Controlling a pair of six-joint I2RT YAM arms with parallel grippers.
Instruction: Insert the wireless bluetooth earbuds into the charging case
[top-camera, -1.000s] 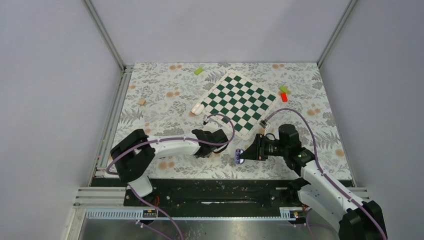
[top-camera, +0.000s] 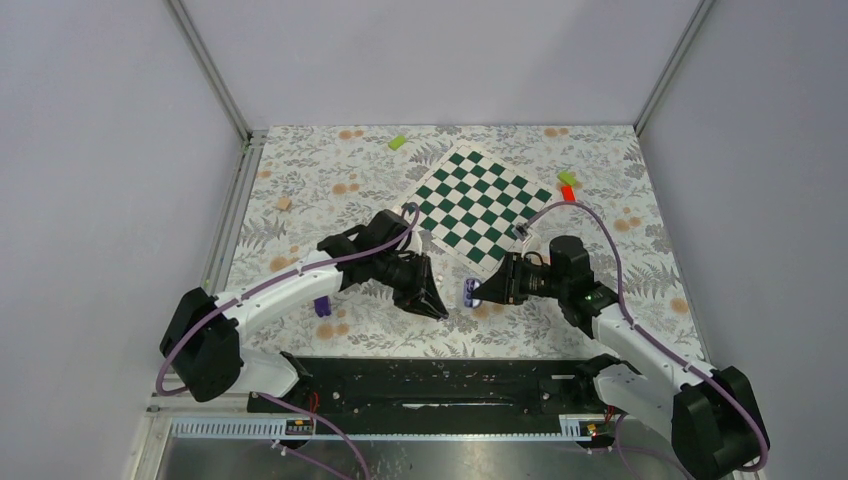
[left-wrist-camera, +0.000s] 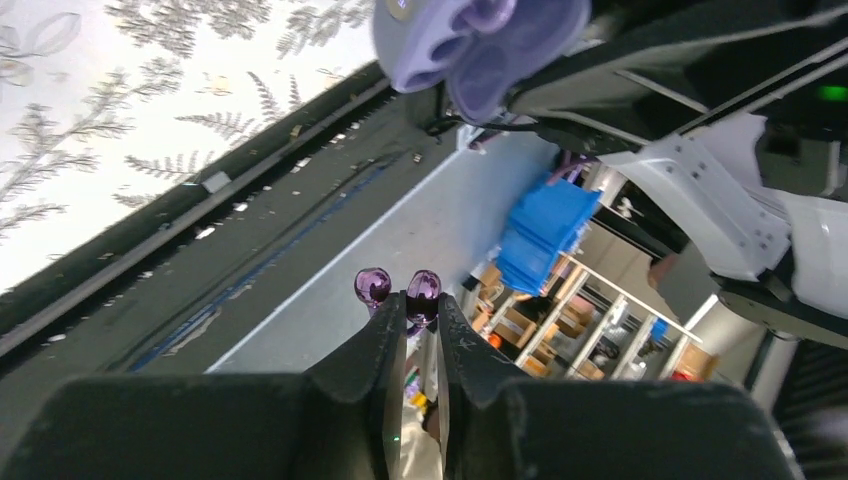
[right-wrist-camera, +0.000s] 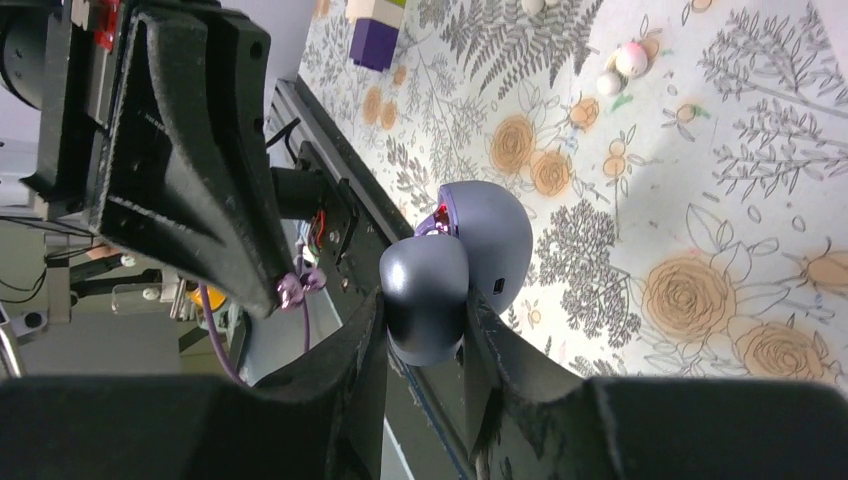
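Note:
My left gripper is shut on a small glossy purple earbud (left-wrist-camera: 423, 290), held at its fingertips. The right gripper is shut on the purple-grey charging case (right-wrist-camera: 495, 235), which hangs tilted with its lid open. Slots in the purple inside of the case (left-wrist-camera: 480, 55) show at the top of the left wrist view. From above, the case (top-camera: 469, 292) faces the left gripper (top-camera: 442, 316), a small gap apart. Pale earbuds (right-wrist-camera: 630, 60) lie on the tablecloth. Whether a slot holds anything is unclear.
A green-and-white checkered board (top-camera: 480, 205) lies behind the grippers. The purple block (top-camera: 322, 306) sits by the left arm, and a red block (top-camera: 568, 193) at the back right. Along the front runs the dark table edge (top-camera: 420, 385). Cloth in front of the grippers is clear.
The left gripper's fingertips have come forward and right, close to the case. The right gripper has shifted slightly left and back with the case.

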